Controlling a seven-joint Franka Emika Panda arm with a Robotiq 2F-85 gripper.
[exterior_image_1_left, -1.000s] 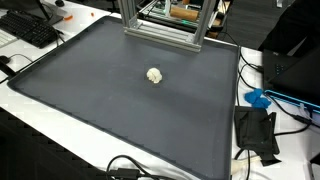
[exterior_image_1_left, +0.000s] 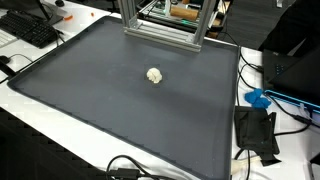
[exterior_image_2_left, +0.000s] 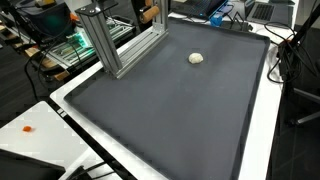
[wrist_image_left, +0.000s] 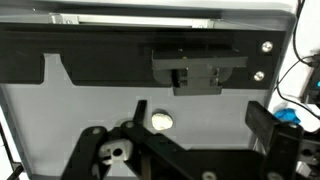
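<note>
A small, pale, roundish object (exterior_image_1_left: 154, 75) lies alone on the grey mat (exterior_image_1_left: 120, 110). From the second exterior view, the same pale object (exterior_image_2_left: 196, 58) rests toward the mat's far side. Wide apart in the wrist view, the fingers of my gripper are open and hold nothing. The pale object (wrist_image_left: 162, 121) shows well below, nearer the left finger than the right. Neither exterior view includes the gripper.
A metal frame (exterior_image_1_left: 168, 36) stands at the mat's edge. In the wrist view, a dark bar with a block (wrist_image_left: 200, 70) crosses the upper half. A blue item (exterior_image_1_left: 257, 98) and cables lie off the mat. Most of the mat is clear.
</note>
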